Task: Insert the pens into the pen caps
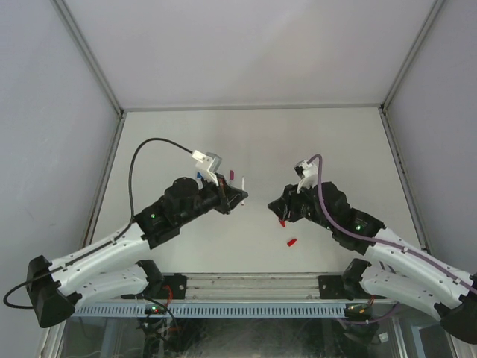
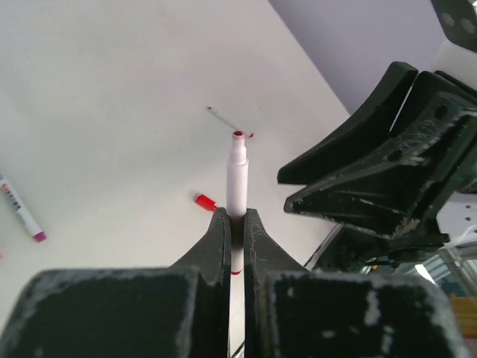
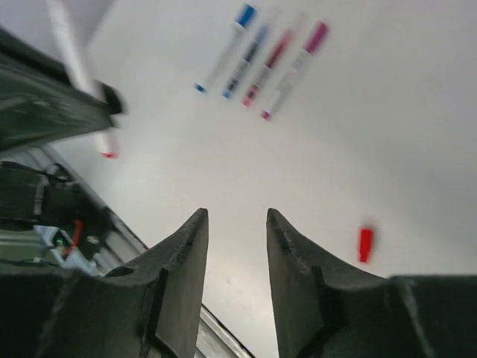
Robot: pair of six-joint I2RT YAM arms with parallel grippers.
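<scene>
My left gripper is shut on a white pen [image 2: 237,175], which stands upright in its fingers with a bare narrow tip on top and a red end below. In the top view the pen [image 1: 243,181] shows beside the left fingertips. My right gripper is open and empty, a short gap to the right of the pen. On the table lies a loose red cap, also visible in the right wrist view as a short red piece [image 3: 365,242]. Farther back rests a thin white pen with a red end [image 2: 231,122].
Several pens lie side by side on the left part of the table, among them a blue-capped one [image 3: 227,48] and a magenta-capped one [image 3: 298,71]. A red cap [image 1: 291,242] lies near the front right. The table's back half is largely bare.
</scene>
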